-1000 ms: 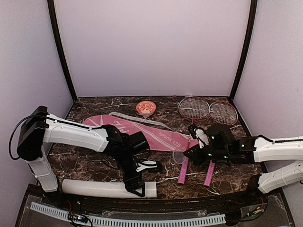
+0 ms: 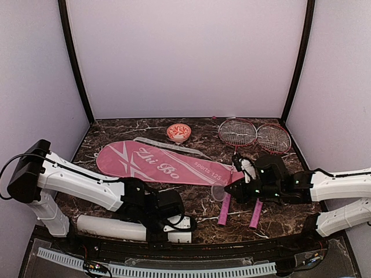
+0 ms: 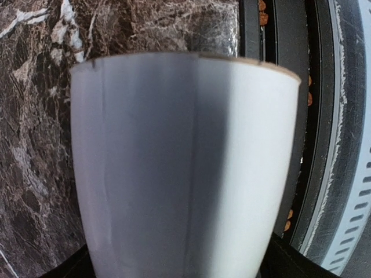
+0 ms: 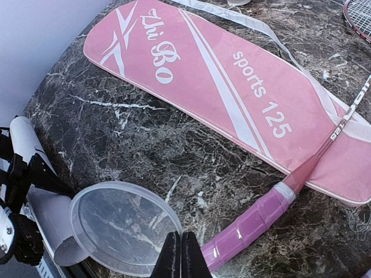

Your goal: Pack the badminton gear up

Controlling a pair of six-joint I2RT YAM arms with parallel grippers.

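Note:
A long white tube [image 2: 110, 227] lies along the front edge. My left gripper [image 2: 167, 233] is down at its right part; in the left wrist view the fingers [image 3: 293, 263] flank the tube [image 3: 191, 162] at the bottom corners, and whether they press on it is hidden. My right gripper is shut on the thin rim of a clear round lid [image 4: 124, 226], held up left of a pink racket handle [image 4: 249, 223]. The pink racket bag [image 2: 151, 162] lies flat in the middle, with the lower part of one racket [image 2: 237, 132] across its right end. A second racket [image 2: 273, 138] lies beside it.
An orange patterned bowl [image 2: 178, 132] stands behind the bag. The second racket's pink handle [image 2: 255, 214] lies under the right arm. A slotted light rail [image 2: 174, 271] runs along the front. Bare dark marble shows between bag and tube.
The left gripper has come down and forward onto the white tube, its arm swinging slightly left. The right arm and the clear lid have barely moved.

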